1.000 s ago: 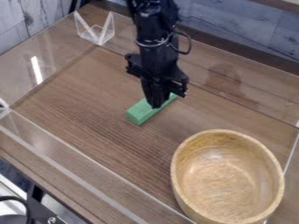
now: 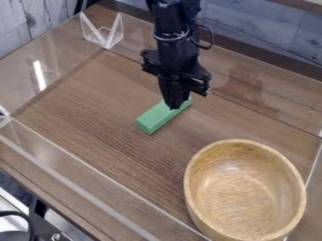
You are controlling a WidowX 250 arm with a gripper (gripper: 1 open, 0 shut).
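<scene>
A green rectangular object (image 2: 158,117) lies on the brown wooden table near the middle of the view, angled diagonally. The black robot gripper (image 2: 171,100) hangs over its upper right end, its body hiding part of the space behind it. Whether its fingers are open or shut, I cannot tell.
A large empty tan bowl (image 2: 242,196) stands at the lower right. A clear plastic piece (image 2: 101,125) sits at the left. The wooden table (image 2: 75,160) is otherwise largely clear, with walls along the back and black cables at the lower left corner.
The gripper has shifted slightly upward over the last second. The green object and the bowl look unmoved.
</scene>
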